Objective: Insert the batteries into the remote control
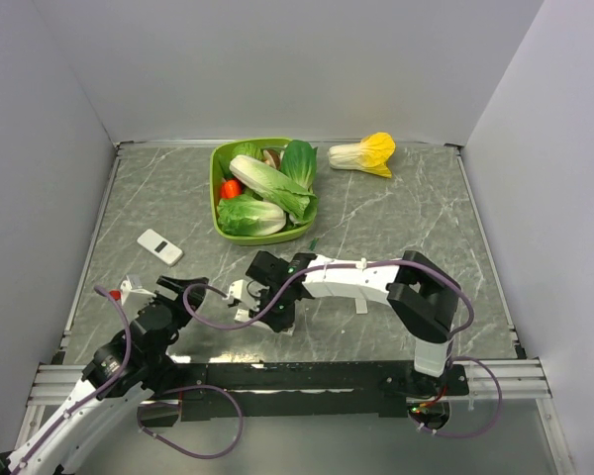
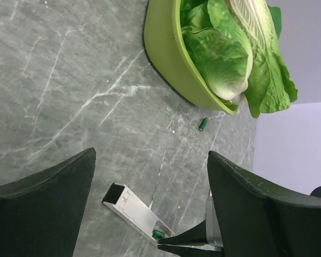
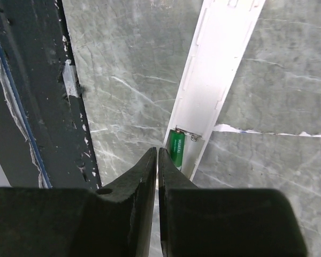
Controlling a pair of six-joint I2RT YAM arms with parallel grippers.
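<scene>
A white remote [image 3: 211,69] lies on the grey table with its battery bay uncovered. One green battery [image 3: 176,147] sits along one side of the bay; the strip beside it looks empty. Over the bay end of the remote, my right gripper has its tips close to the battery, a narrow gap between them and nothing held. A second green battery [image 2: 203,123] lies loose on the table near the basket. Left of the remote, my left gripper stands open and empty. In the top view, the right arm covers part of the remote [image 1: 262,322].
A green basket [image 1: 221,220] of vegetables stands at the back, with a yellow-leafed cabbage [image 1: 366,155] to its right. Another white device [image 1: 159,246] lies at the left. A small white piece [image 1: 361,306] rests under the right arm. The right side of the table is clear.
</scene>
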